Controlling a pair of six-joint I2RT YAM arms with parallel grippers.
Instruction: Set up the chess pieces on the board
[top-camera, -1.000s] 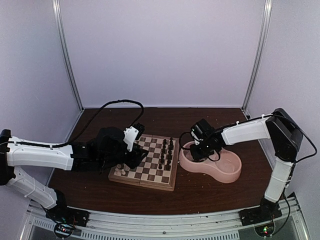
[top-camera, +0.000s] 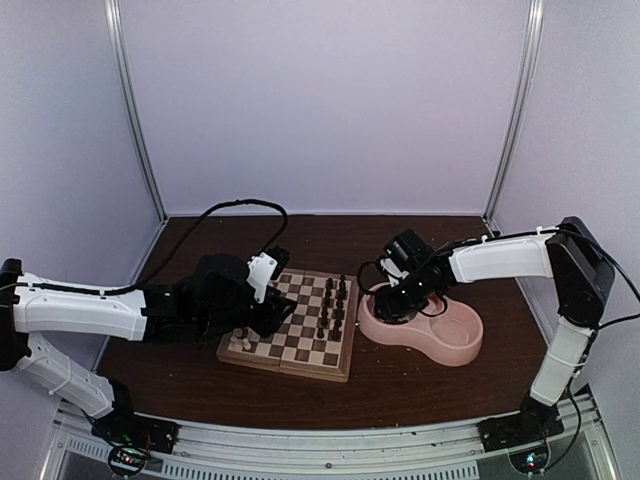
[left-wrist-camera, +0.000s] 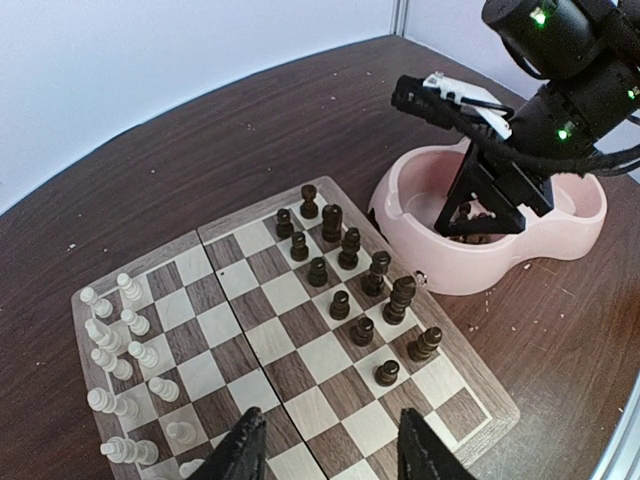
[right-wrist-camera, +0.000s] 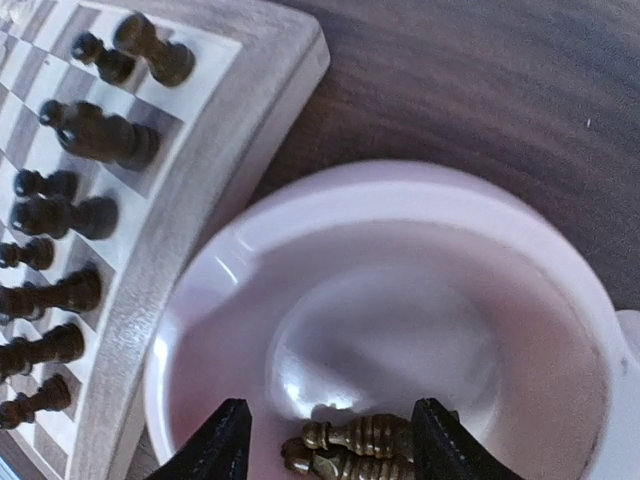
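The wooden chessboard (top-camera: 300, 345) lies flat in the middle of the table. Along its right side stand several dark pieces (left-wrist-camera: 350, 248), and light pieces (left-wrist-camera: 112, 362) line its left side. My left gripper hovers over the board, part open and empty. Against the board's right edge is the pink bowl (top-camera: 440, 345). A few dark pieces (right-wrist-camera: 370, 436) lie on their sides in its near compartment. My right gripper reaches down into that compartment, open, its fingers (right-wrist-camera: 222, 440) on either side of those pieces without gripping them.
The bowl's raised rim (right-wrist-camera: 400, 175) surrounds the right gripper, and the board's edge is close on its left. A second, round compartment (top-camera: 460, 325) of the bowl looks empty. Dark tabletop (top-camera: 420, 390) in front is clear.
The left arm stays put.
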